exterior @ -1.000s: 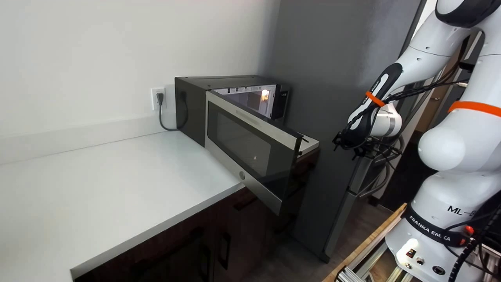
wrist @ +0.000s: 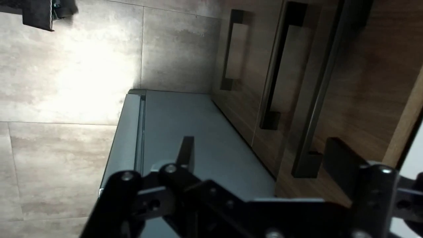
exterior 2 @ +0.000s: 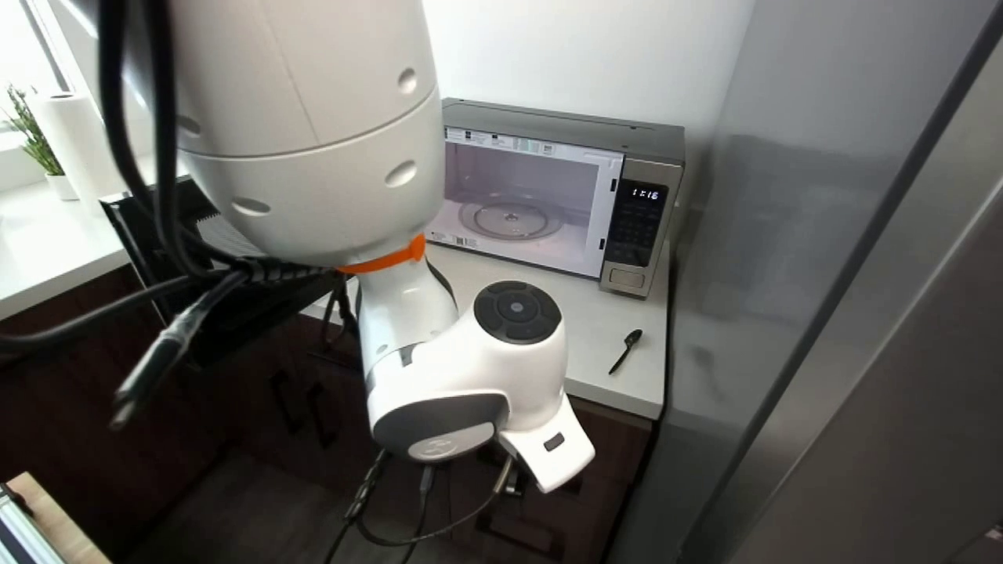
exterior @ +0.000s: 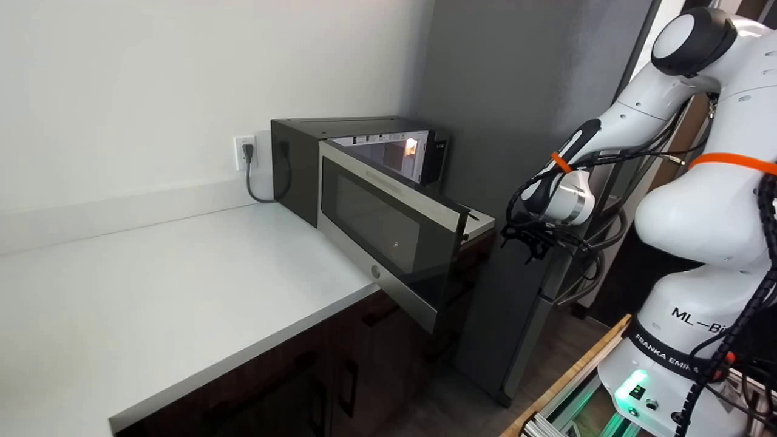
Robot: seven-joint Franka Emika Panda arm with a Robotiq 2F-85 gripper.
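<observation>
The microwave stands on the counter with its door swung wide open, the door's free edge jutting past the counter front. Inside, a glass turntable shows, with nothing on it. A black spoon lies on the counter in front of the microwave's control panel. My gripper is open and empty, its two fingers well apart. It hangs in the air off the counter, beside the fridge and to the right of the door in the first exterior view. In the second exterior view its fingers are hidden behind the wrist.
The grey fridge rises close beside the counter's right end. Below the counter, cabinet fronts with dark bar handles face the wrist camera. The white counter left of the microwave is clear.
My arm has reached forward, bringing the gripper a little left and lower in the first exterior view, closer to the microwave door. The microwave and its door have stayed put.
</observation>
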